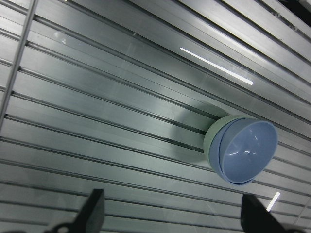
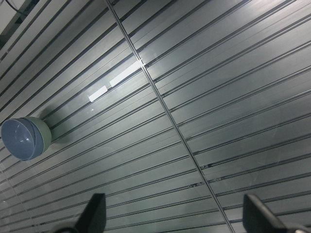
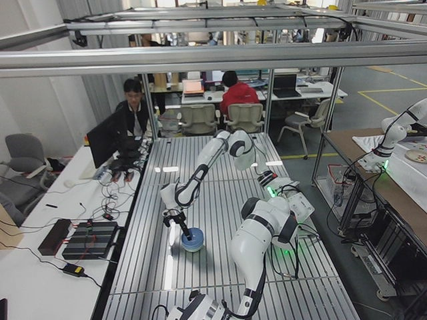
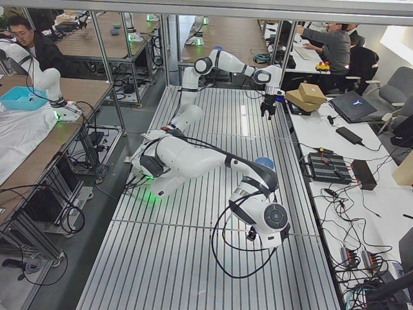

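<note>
Nested bowls, blue inside pale green [image 3: 192, 240] [image 4: 264, 165] stand on the slatted metal table [image 3: 167, 273]. In the left wrist view the bowls [image 1: 245, 153] lie right of centre, ahead of my open, empty left gripper. In the right wrist view they [image 2: 22, 138] lie far left, away from my open, empty right gripper. In the camera left view the far arm's gripper [image 3: 180, 227] hangs over or beside the bowls; the near arm's gripper is mostly out of frame.
Both arm bases stand along one side of the table. A side desk [image 3: 40, 280] holds cables, a monitor and black power boxes [image 3: 90, 240]. The table surface around the bowls is otherwise clear.
</note>
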